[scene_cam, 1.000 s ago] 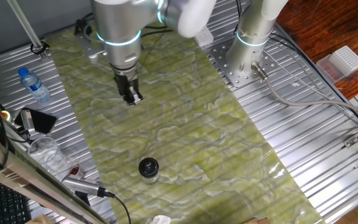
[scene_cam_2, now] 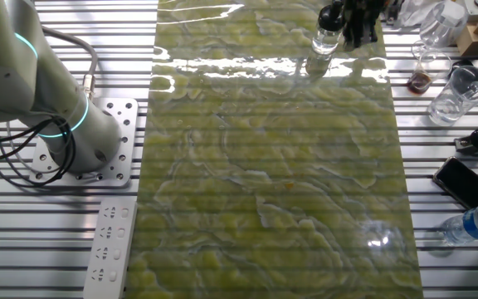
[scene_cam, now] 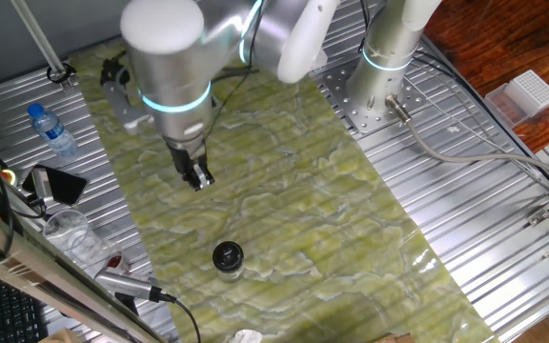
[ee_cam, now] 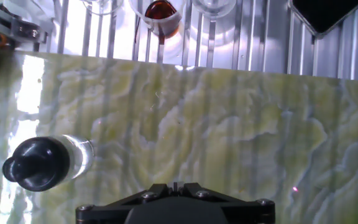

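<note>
A small clear bottle with a black cap (scene_cam: 228, 255) stands upright on the green marbled mat (scene_cam: 294, 210). In the wrist view the bottle (ee_cam: 41, 163) is at the left, apart from my gripper. The fingertips meet at the bottom centre of that view, shut, and nothing shows between them. From exterior view 1, my gripper (scene_cam: 199, 181) hangs over the mat, farther back than the bottle. The gripper is a dark shape at the top edge of exterior view 2, next to the bottle (scene_cam_2: 328, 37) in that image.
Clear cups (scene_cam_2: 459, 95), a cup of dark liquid (ee_cam: 163, 15), a phone (scene_cam_2: 470, 183) and a water bottle (scene_cam: 53, 131) lie along one side of the mat. A power strip (scene_cam_2: 110, 245) sits by the arm's base. Most of the mat is bare.
In exterior view 1 my gripper has come down the image, nearer to the black-capped bottle. The bottle has stayed where it was.
</note>
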